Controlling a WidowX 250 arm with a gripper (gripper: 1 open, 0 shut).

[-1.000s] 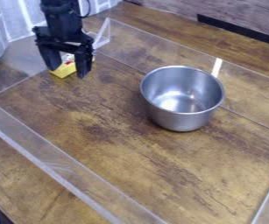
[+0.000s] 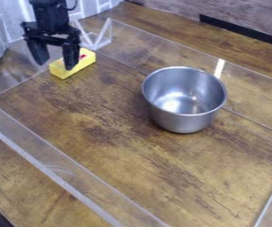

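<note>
My black gripper is at the upper left, open, its two fingers pointing down just over the left part of a small yellow object on the wooden table. Whether the fingers touch it is hard to tell. A large steel bowl stands to the right, apart from both.
Clear low walls or strips run along the left of the table, with pale plastic-like material behind the gripper at the top left. The middle and lower right of the wood surface are bare.
The gripper has moved left from over the table toward the top-left corner, uncovering more of the yellow object. The bowl has not moved.
</note>
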